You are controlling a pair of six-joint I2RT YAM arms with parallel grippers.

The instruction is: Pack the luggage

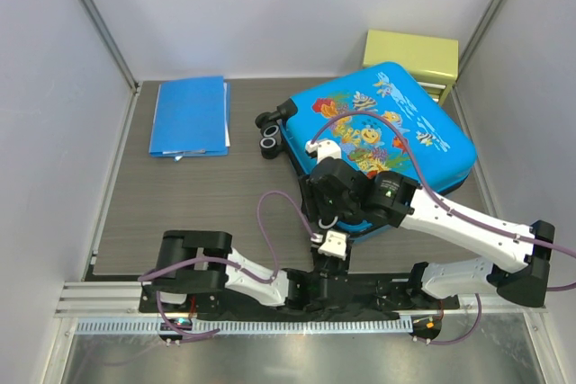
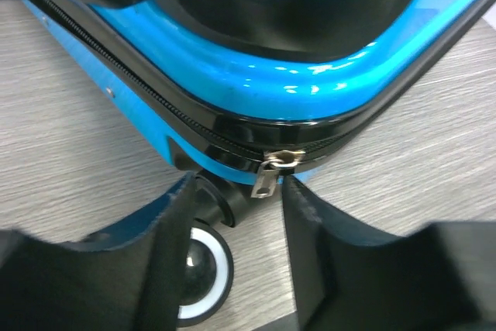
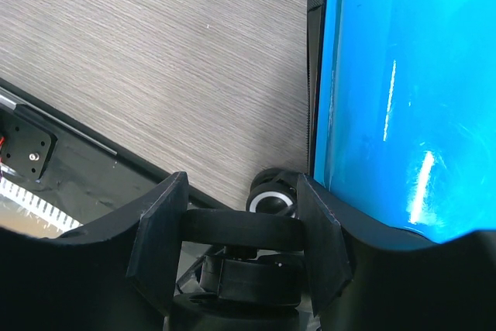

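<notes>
The blue suitcase (image 1: 396, 105) with cartoon fish lies closed, with a black zipper band (image 2: 178, 106). In the left wrist view its metal zipper pull (image 2: 266, 180) hangs at the corner, between the fingertips of my part-open left gripper; whether they touch it cannot be told. Top view shows that gripper at the suitcase's near end, low in view. My right gripper is over the suitcase's left edge; in its own view the blue shell (image 3: 403, 52) fills the right side. Its fingers stand apart, with a black part of the suitcase held between them.
A blue folder (image 1: 187, 116) with papers lies on the table (image 1: 153, 204) at left, with clear surface below it. A yellow box (image 1: 409, 51) stands behind the suitcase at the back right. Black suitcase wheels (image 1: 270, 143) stick out at its left.
</notes>
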